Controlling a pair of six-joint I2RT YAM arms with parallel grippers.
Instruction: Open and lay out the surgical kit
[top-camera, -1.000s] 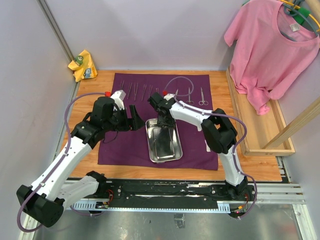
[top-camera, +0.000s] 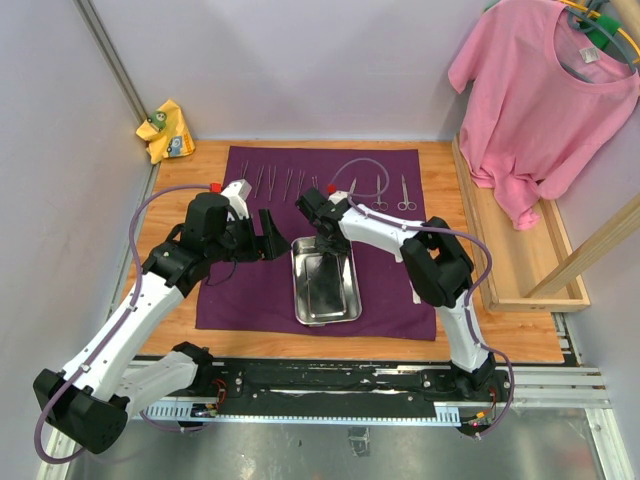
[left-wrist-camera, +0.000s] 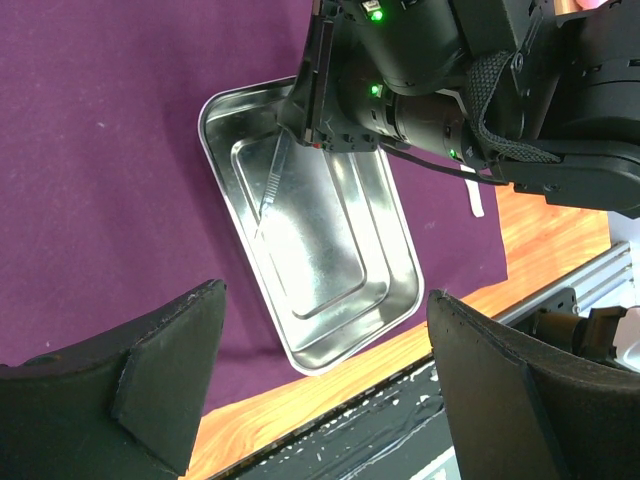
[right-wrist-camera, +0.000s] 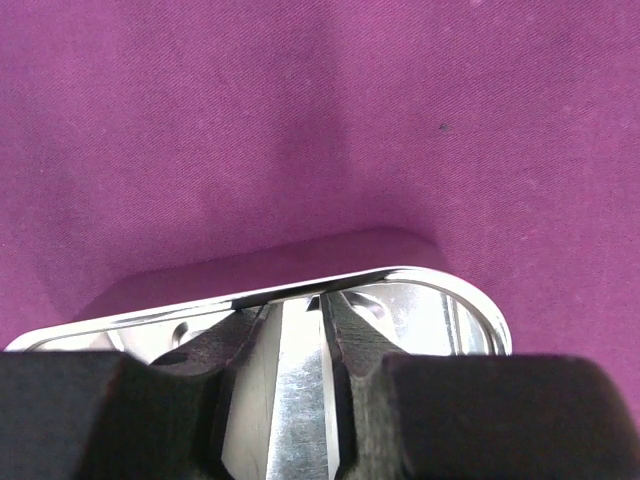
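The steel tray (top-camera: 328, 319) lies on the purple cloth, a slim metal instrument (left-wrist-camera: 272, 185) inside it. The upper end of that instrument runs under my right gripper (top-camera: 327, 246), which is low over the tray's far end. In the right wrist view, its fingers (right-wrist-camera: 345, 335) stand close together by the tray's far rim. Bright metal shows in the narrow gap; whether it is a gripped instrument or tray floor is unclear. My left gripper (top-camera: 284, 234) hangs left of the tray, its fingers (left-wrist-camera: 165, 365) wide apart and nothing between them.
Several slim instruments (top-camera: 272, 182) stand in a row along the cloth's far side, with scissors (top-camera: 405, 195) at its right. A white strip (left-wrist-camera: 474, 195) lies right of the tray. The cloth (top-camera: 235, 305) is bare at front left.
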